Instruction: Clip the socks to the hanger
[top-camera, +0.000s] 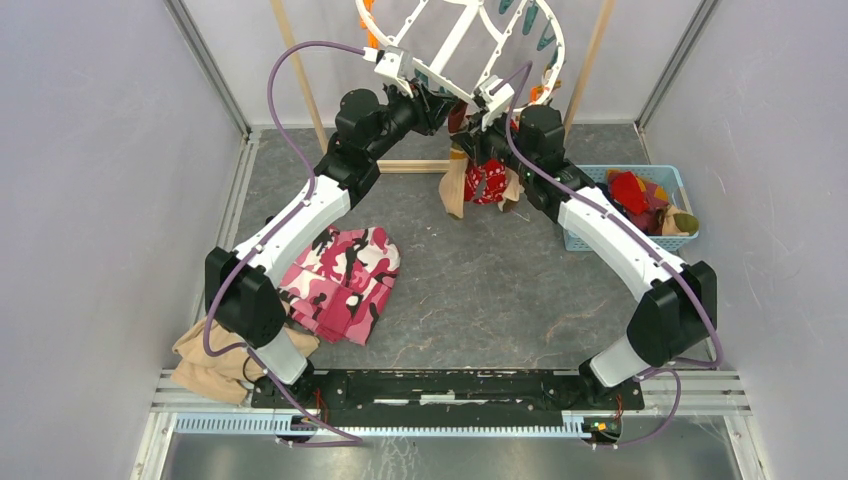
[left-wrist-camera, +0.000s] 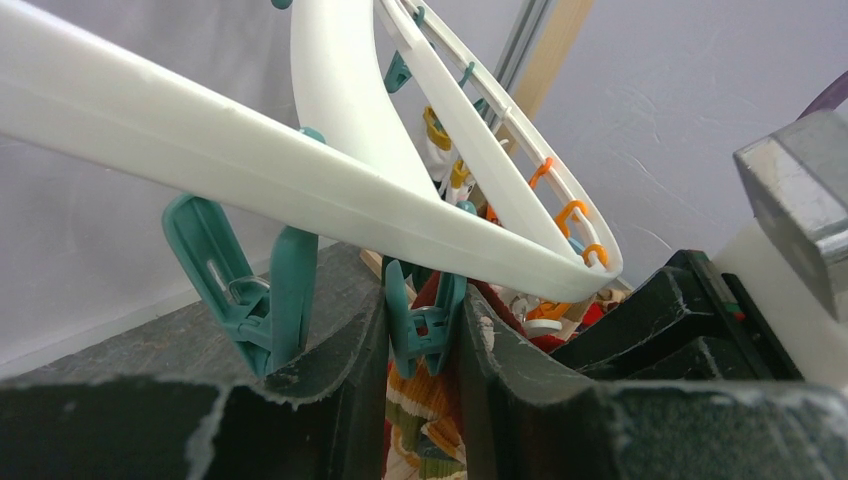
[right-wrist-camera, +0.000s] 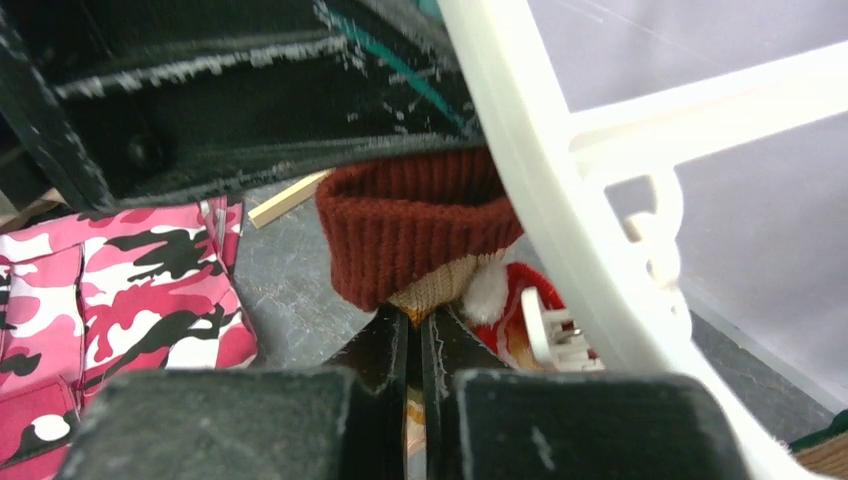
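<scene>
The white hanger (top-camera: 470, 40) fills the top of the top view, with teal and orange clips. My left gripper is shut on a teal clip (left-wrist-camera: 408, 325) below the hanger's rail. Just under the rail, my right gripper is shut on a sock with a dark red cuff (right-wrist-camera: 405, 240); the cuff stands upward beside the left gripper. Beneath it, red patterned and beige socks (top-camera: 485, 182) hang in the top view. In the left wrist view, part of the sock shows behind the teal clip.
A blue basket (top-camera: 580, 242) of socks sits at the right. Pink camouflage cloth (top-camera: 340, 280) and beige cloth (top-camera: 210, 370) lie at the lower left. The middle of the floor is clear. Both arms are close together at the hanger.
</scene>
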